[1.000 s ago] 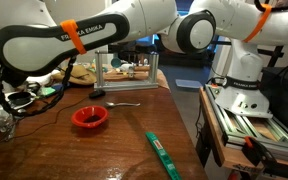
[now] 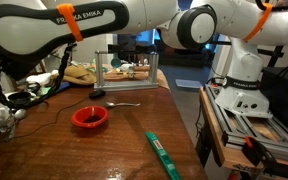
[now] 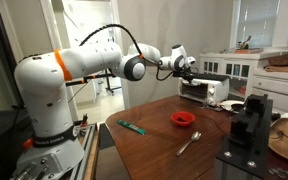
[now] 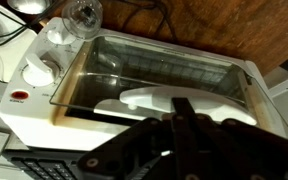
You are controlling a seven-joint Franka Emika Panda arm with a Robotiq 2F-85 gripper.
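A toaster oven (image 4: 149,75) with a glass front and a white control panel fills the middle of the wrist view. A long white shape shows across its glass, inside or reflected; I cannot tell which. My gripper is shut in front of the glass, its dark fingers seen from behind with nothing visible between them. In exterior view 2 the toaster oven (image 3: 196,90) stands at the back of the table, with the arm's end (image 3: 180,62) above and beside it. The fingers are too small to make out there, and they are hidden in exterior view 1.
On the wooden table are a red bowl (image 2: 90,117), a spoon (image 2: 123,105) and a green marker-like stick (image 2: 162,155). A clear glass (image 4: 82,17) stands near the oven's knob (image 4: 40,70). A black rack (image 3: 249,130) occupies the right side. The table's middle is mostly clear.
The arm's upper part has shifted slightly up and left in exterior view 1. The bowl, spoon and green stick have stayed put.
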